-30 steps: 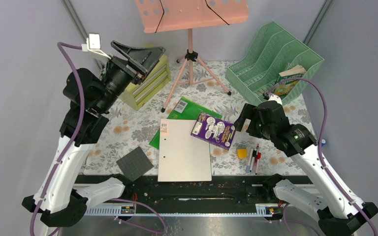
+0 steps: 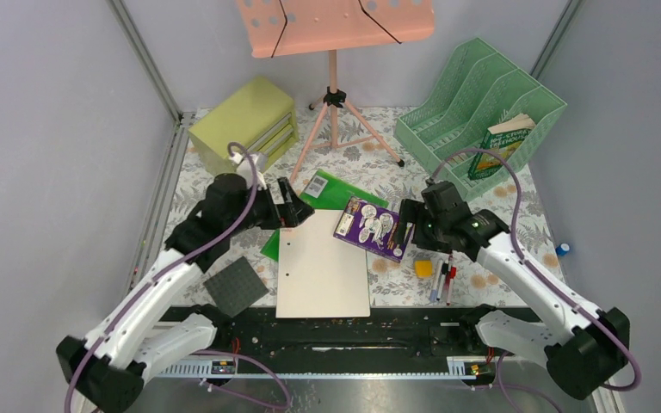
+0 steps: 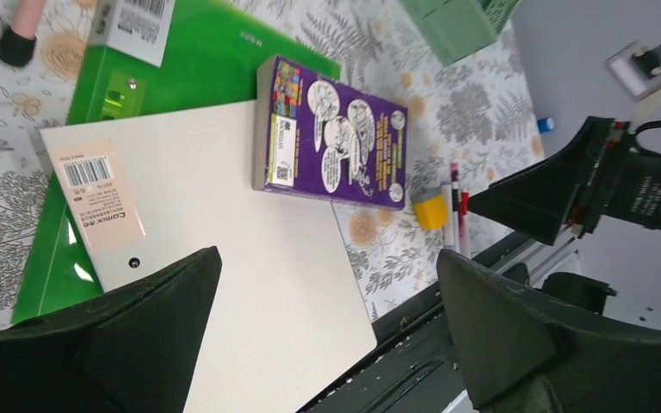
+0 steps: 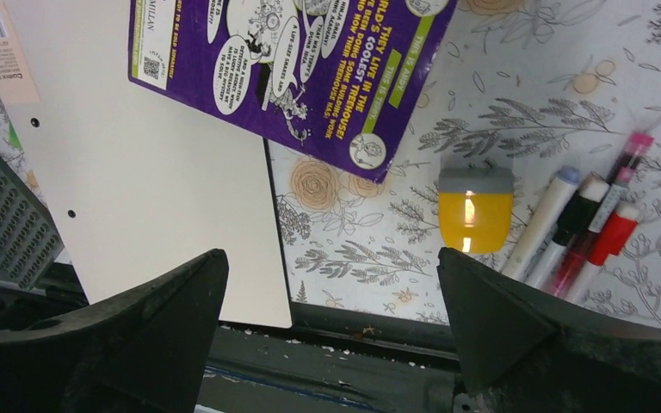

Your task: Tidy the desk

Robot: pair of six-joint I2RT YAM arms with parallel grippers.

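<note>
A purple book [image 2: 372, 229] lies face down across the upper right corner of a white folder [image 2: 323, 275]. Beneath both, a green folder [image 2: 340, 193] sticks out at the back and left. My left gripper [image 2: 296, 212] hovers over the white folder's top left area, open and empty; its fingers frame the white folder [image 3: 250, 284] in the left wrist view. Close to the purple book's right end, my right gripper [image 2: 406, 232] is open too, nothing between its fingers. A yellow object [image 4: 476, 211] and several markers [image 4: 572, 228] rest to the right of the book.
A green file rack [image 2: 482, 112] with one book [image 2: 499, 142] standing in it occupies the back right. A pink music stand [image 2: 334, 103] rises at the back, beside a yellow-green drawer box [image 2: 245, 125]. A dark grey mat [image 2: 236, 286] lies front left.
My left gripper has come down and rightward from above the drawer box to the folders. The right gripper has shifted slightly left, toward the purple book. The objects stayed put.
</note>
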